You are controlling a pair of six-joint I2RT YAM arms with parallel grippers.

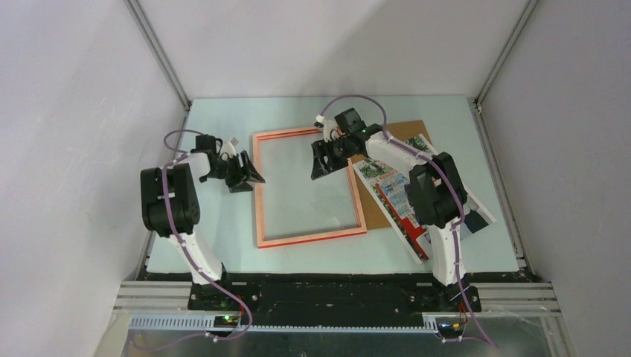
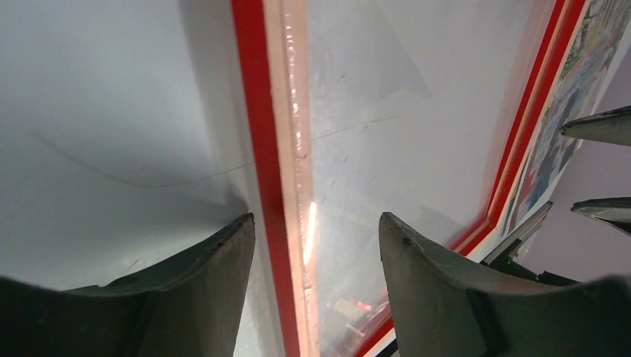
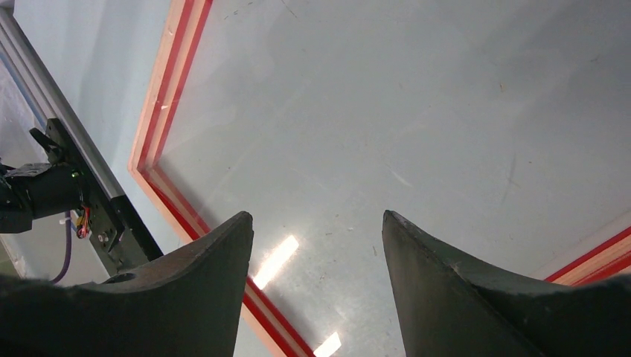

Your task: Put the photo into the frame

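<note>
The pink-and-red frame (image 1: 259,216) lies in the middle of the table with a clear panel inside it. My left gripper stands open at the frame's left bar (image 2: 274,149), one finger either side of it, seen in the left wrist view. My right gripper hangs over the upper right part of the panel (image 3: 446,149), its fingers apart with nothing visible between them. Printed photos (image 1: 394,201) lie overlapping on a brown board to the right of the frame.
The brown board (image 1: 376,217) adjoins the frame's right side, partly under the photos and my right arm. Bare table (image 1: 223,238) shows left of and in front of the frame. Walls enclose the back and both sides.
</note>
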